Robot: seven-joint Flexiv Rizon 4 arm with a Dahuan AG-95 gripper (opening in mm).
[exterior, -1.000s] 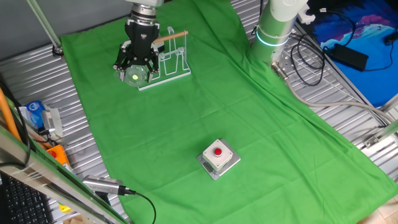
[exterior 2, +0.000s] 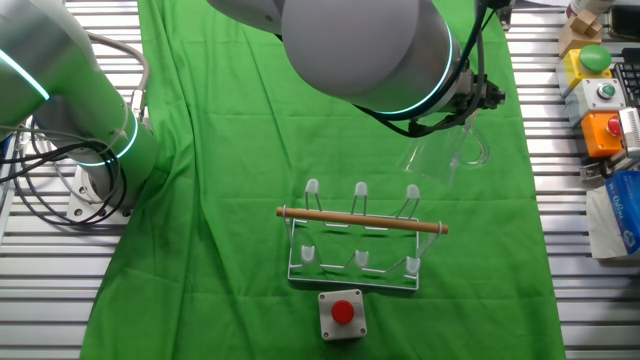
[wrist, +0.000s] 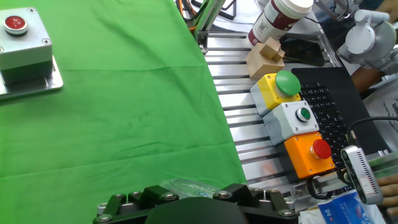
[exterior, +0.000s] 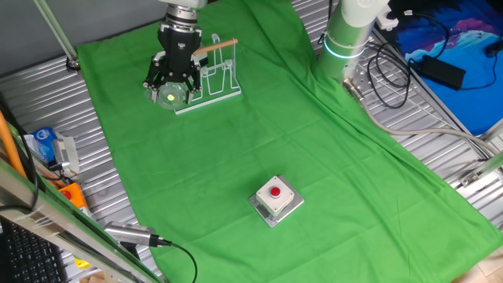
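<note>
A clear glass cup with a handle is held in my gripper, whose fingers stand on either side of it. Exterior view 2 shows the cup off the far right corner of the white wire rack, its handle facing right. Only a sliver of clear glass shows between the fingers at the bottom of the wrist view. The rack, with a wooden bar across its top, has no cups on its pegs. My arm hides part of it in exterior view 1.
A grey box with a red button sits on the green cloth. Off the cloth's edge stand yellow, white and orange button boxes, beside a keyboard. Much of the cloth is bare.
</note>
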